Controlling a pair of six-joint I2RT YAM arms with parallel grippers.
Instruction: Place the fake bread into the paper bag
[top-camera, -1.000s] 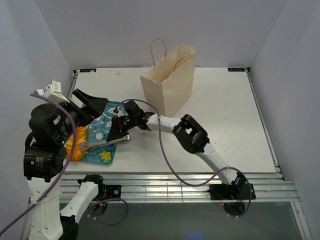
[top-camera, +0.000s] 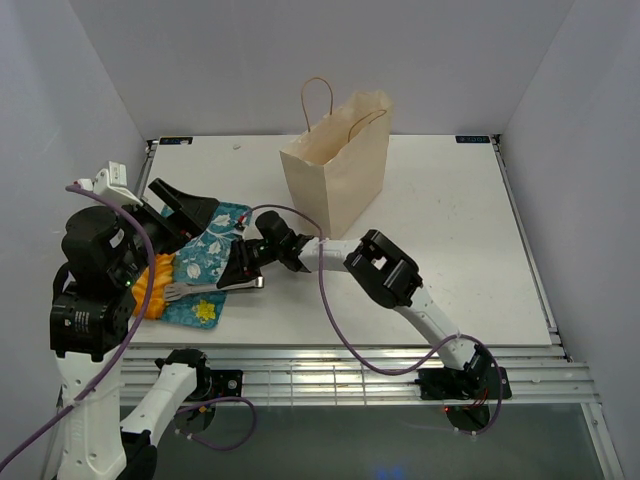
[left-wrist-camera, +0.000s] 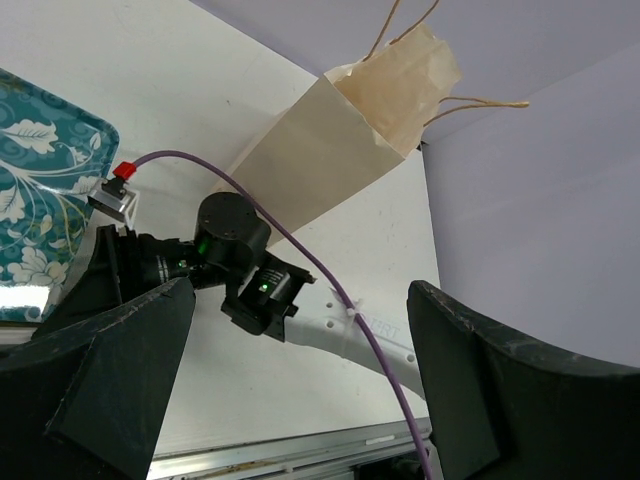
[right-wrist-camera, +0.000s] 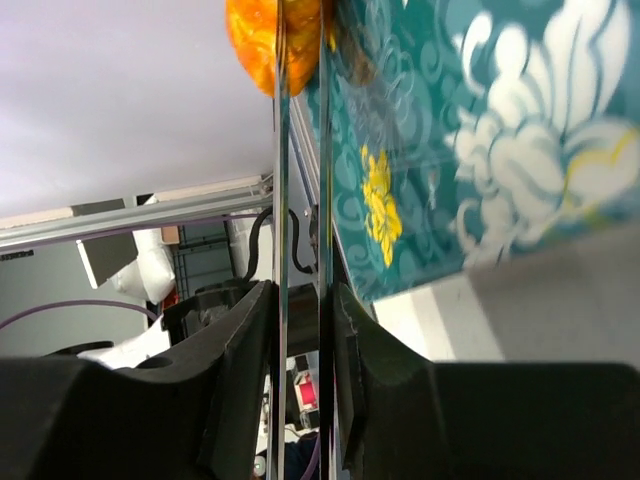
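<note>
An orange fake bread (top-camera: 152, 295) lies on the teal floral tray (top-camera: 207, 238) at the table's left, partly hidden by my left arm. My left gripper (top-camera: 178, 205) hangs above it with open fingers, empty. My right gripper (top-camera: 172, 292) reaches low across the tray, holding long metal tongs at the bread; in the right wrist view they overlap the bread (right-wrist-camera: 250, 35), close together, and whether they grip it is unclear. The paper bag (top-camera: 335, 175) stands upright at the back centre with its handles up.
The white table (top-camera: 460, 240) is clear on the right. Grey walls surround it at back and sides, and a metal rail (top-camera: 480, 355) runs along the front edge. My right arm crosses the middle in front of the bag.
My right arm has shifted slightly toward the front right, its fingertips moving a little along the tray. The left arm has moved very slightly; the bag is unchanged.
</note>
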